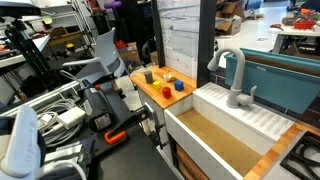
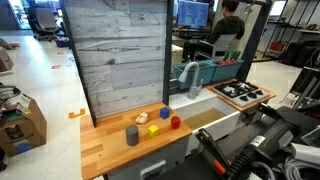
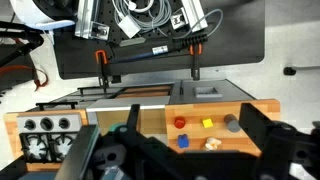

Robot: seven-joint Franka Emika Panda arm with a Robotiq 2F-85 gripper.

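Observation:
In the wrist view my gripper is open, its dark fingers (image 3: 120,150) wide apart at the bottom of the picture and nothing held between them. Well beyond them lies a wooden counter with small items: a red piece (image 3: 180,122), a yellow block (image 3: 207,123), a grey cup-like cylinder (image 3: 232,123), a blue piece (image 3: 183,142) and a pale yellowish piece (image 3: 212,143). Exterior view 2 shows the same group, with the grey cylinder (image 2: 132,135) nearest the left and the red piece (image 2: 175,122) nearest the sink. No item touches the gripper.
A white sink (image 1: 215,135) with a tall faucet (image 1: 237,75) adjoins the counter, and a stove (image 2: 240,93) lies beyond. A panelled wall (image 2: 125,75) stands behind the items. Orange-marked clamps (image 3: 196,55) sit at the black table's edge (image 3: 150,68), near cables.

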